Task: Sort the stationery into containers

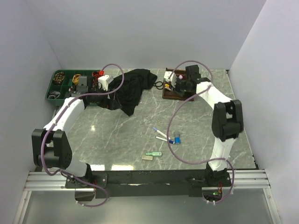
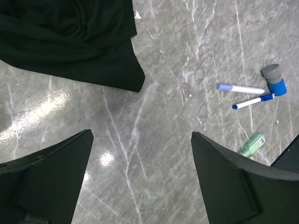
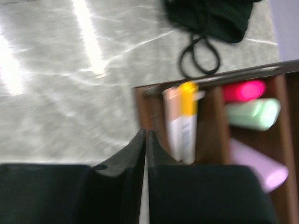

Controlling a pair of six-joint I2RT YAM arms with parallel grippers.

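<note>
My right gripper is over the wooden divided box point(image 1: 190, 99), its fingertips close together in the right wrist view. That box holds markers with peach and yellow caps point(image 3: 187, 121), a red item point(image 3: 244, 91), a mint cylinder point(image 3: 253, 114) and a lilac one point(image 3: 258, 166). My left gripper hangs open and empty above the table. On the table lie two markers point(image 2: 240, 89), a blue-and-grey bottle point(image 2: 276, 85), a green item point(image 2: 252, 145) and a small tan block point(image 1: 147, 157).
A green compartment tray point(image 1: 65, 100) with cords stands at back left. A black cloth point(image 1: 136, 84) lies beside it, with dark loops point(image 1: 158, 85) near the wooden box. The table's front left is clear.
</note>
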